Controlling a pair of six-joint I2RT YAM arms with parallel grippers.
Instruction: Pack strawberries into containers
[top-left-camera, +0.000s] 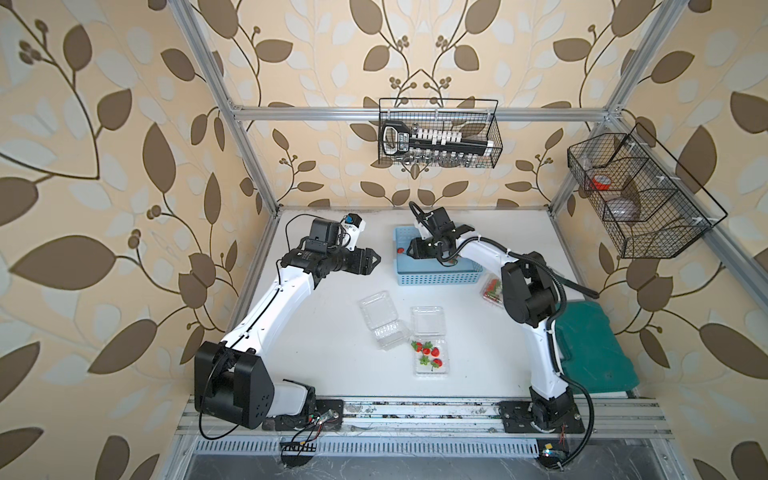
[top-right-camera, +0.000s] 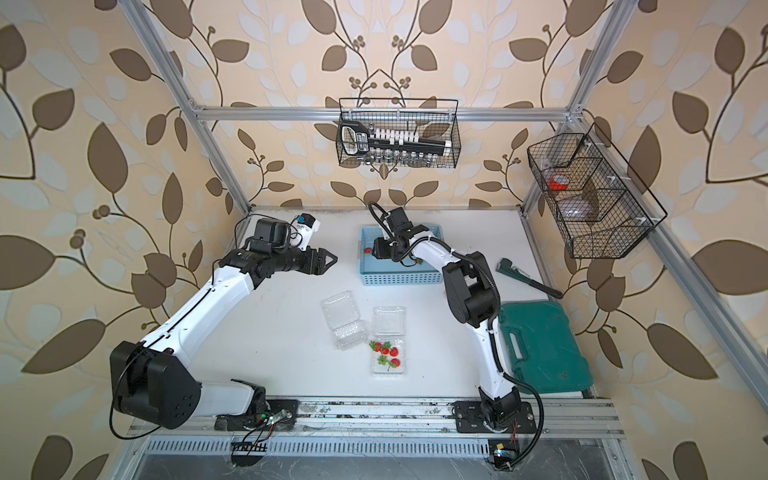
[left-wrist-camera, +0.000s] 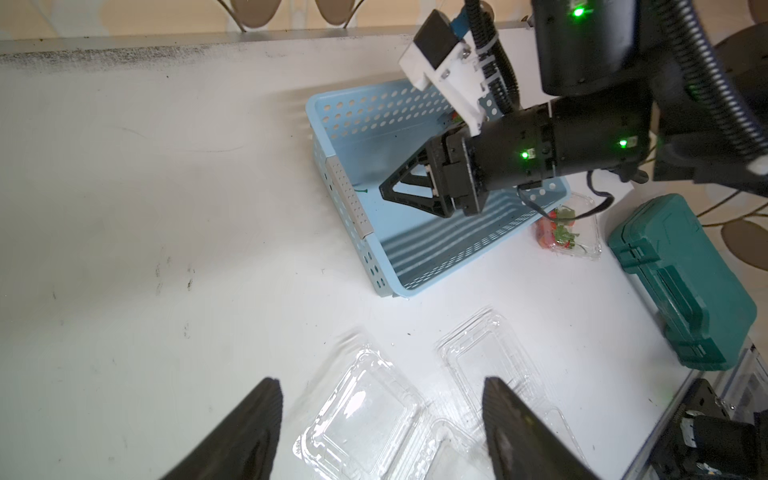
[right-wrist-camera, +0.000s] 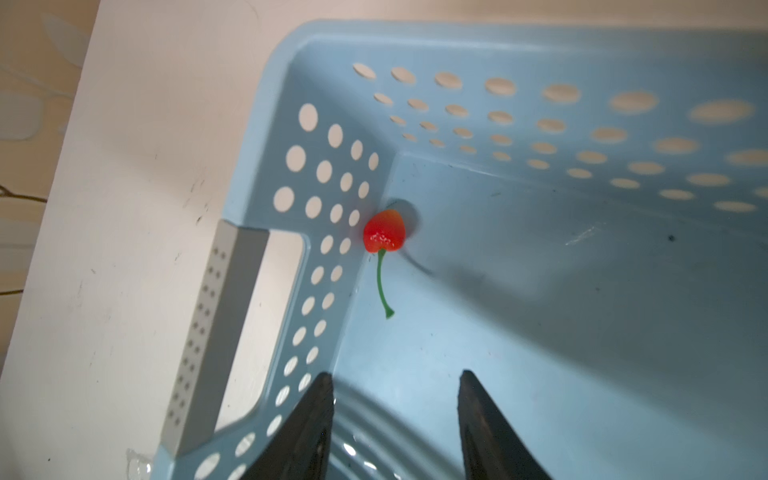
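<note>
Inside the blue basket (right-wrist-camera: 448, 352), a lone red fruit with a green stem, a cherry (right-wrist-camera: 384, 231), lies by the end wall in the right wrist view. Over that basket, my right gripper is open, empty and short of the fruit. Several strawberries (top-left-camera: 426, 350) sit in an open clear container (top-left-camera: 432, 371) near the front. To its left stands another open clear container (top-left-camera: 378, 311), empty. A filled container (left-wrist-camera: 566, 230) rests right of the basket. My left gripper hovers over the left of the table, fingers apart, nothing between them.
A green case (top-left-camera: 596, 348) and a green-headed tool (top-right-camera: 524, 276) lie at the right. Wire baskets (top-left-camera: 438, 136) hang on the back and right walls. The left part of the table is bare.
</note>
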